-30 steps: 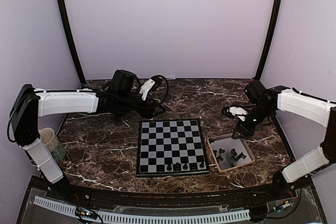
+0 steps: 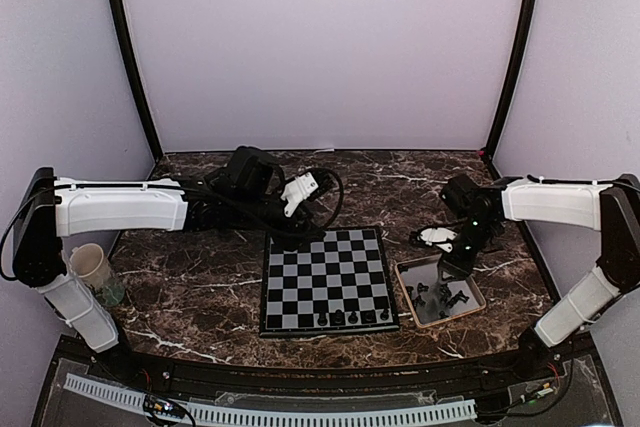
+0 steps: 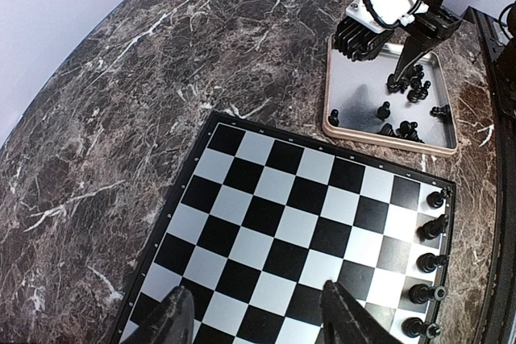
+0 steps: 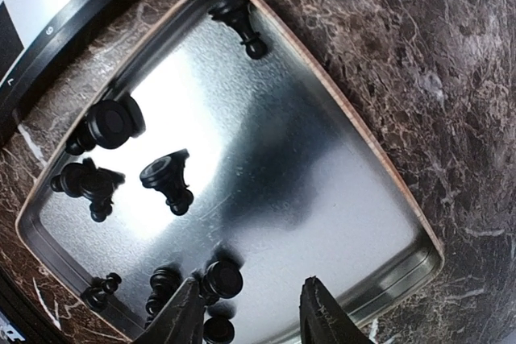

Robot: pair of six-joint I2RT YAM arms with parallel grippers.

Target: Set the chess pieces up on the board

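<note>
The black-and-white chessboard [image 2: 325,277] lies flat on the table, with several black pieces [image 3: 432,226] standing along its row nearest the front edge. To its right, a shallow tray [image 4: 355,118] holds more loose black pieces, some lying over, such as the pawn [image 4: 168,182] near its middle. My right gripper hangs over the tray, its fingers apart and nothing between them; a piece [image 4: 223,278] shows by its left finger. Above the far left part of the board is my left gripper, open and empty.
A cup-like container [image 2: 95,272] stands at the table's left edge. Bare marble tabletop [image 2: 195,287] lies left of the board and behind it. A metal rail [image 2: 280,415] runs along the front.
My left arm has shifted right and slightly forward, over the board. The right arm has moved left and lower over the tray. The pieces on the board look unmoved.
</note>
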